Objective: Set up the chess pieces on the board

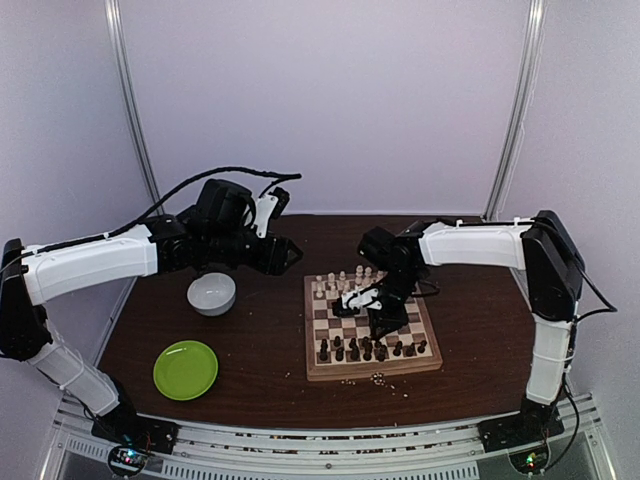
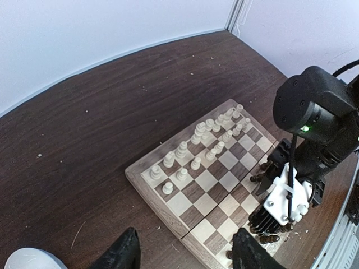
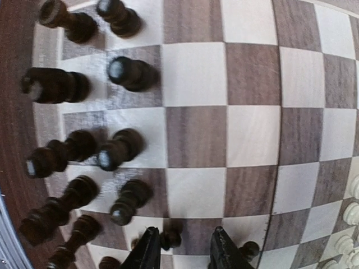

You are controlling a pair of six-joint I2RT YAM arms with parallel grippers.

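Note:
The wooden chessboard [image 1: 374,370] lies on the table, with white pieces [image 2: 196,163] standing in two rows along its far side. Dark pieces [image 3: 129,151] stand along the near side. Over the dark side hangs my right gripper, its fingers apart. In the right wrist view a small dark piece [image 3: 170,238] shows between those fingers, close to the left one and clear of the right. Another dark piece [image 3: 249,249] is partly hidden beyond the right finger. My left gripper is open and empty, held up to the left of the board.
A white bowl [image 1: 212,294] and a green plate [image 1: 185,370] sit on the left of the table. Small pale crumbs [image 1: 378,379] lie by the board's near edge. The table to the board's right is clear.

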